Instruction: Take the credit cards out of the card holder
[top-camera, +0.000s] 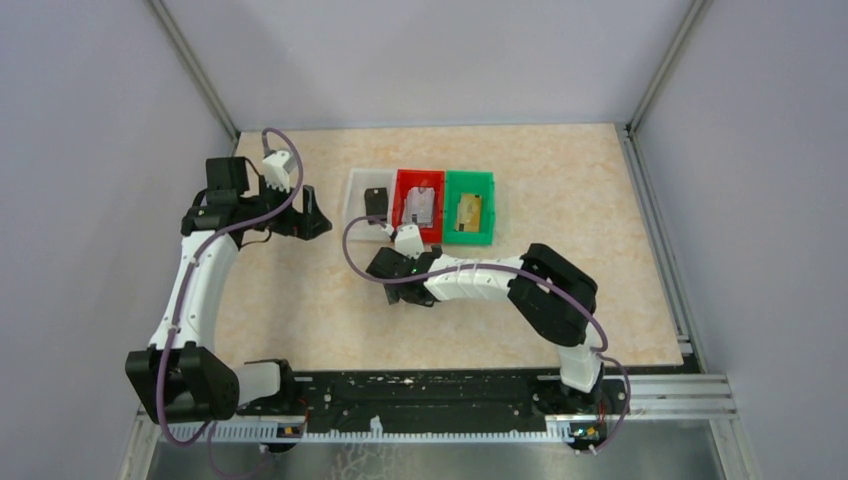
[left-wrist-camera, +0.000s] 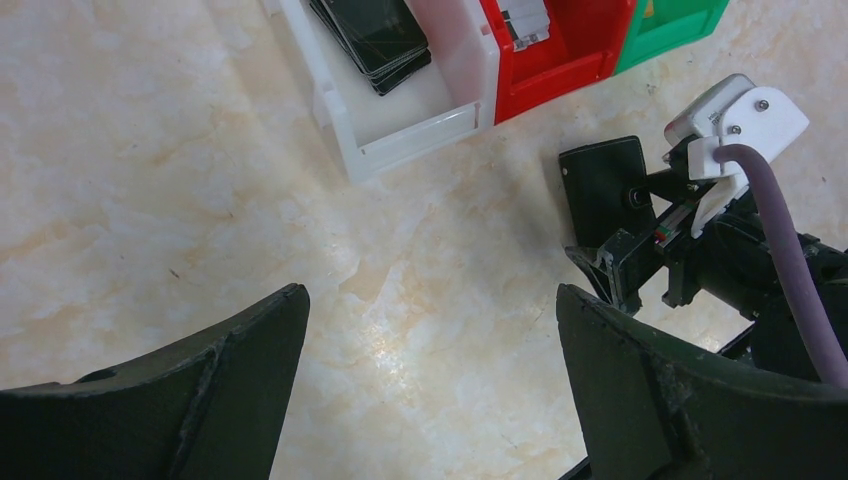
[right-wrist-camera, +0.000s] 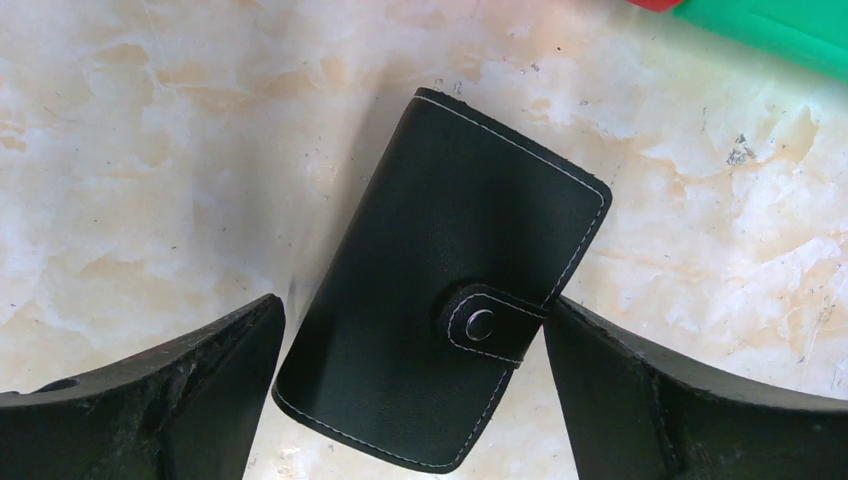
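Observation:
A black stitched card holder (right-wrist-camera: 430, 250) lies flat on the table, its snap strap closed with a round metal stud. In the right wrist view it fills the room between the fingers of my right gripper, which stands open around it, one finger at each side. From above, the right arm covers most of the holder. The left wrist view shows part of the holder (left-wrist-camera: 600, 185) beside the right gripper's fingers. My left gripper is open over bare table at the left, well apart from the holder. Any cards inside the holder are hidden.
Behind the holder stands a row of bins: a white one (left-wrist-camera: 420, 137) with black cards (left-wrist-camera: 375, 30), a red one (left-wrist-camera: 560, 72) with silvery cards, and a green one (top-camera: 482, 238) with gold cards (top-camera: 468, 212). The table's right side is clear.

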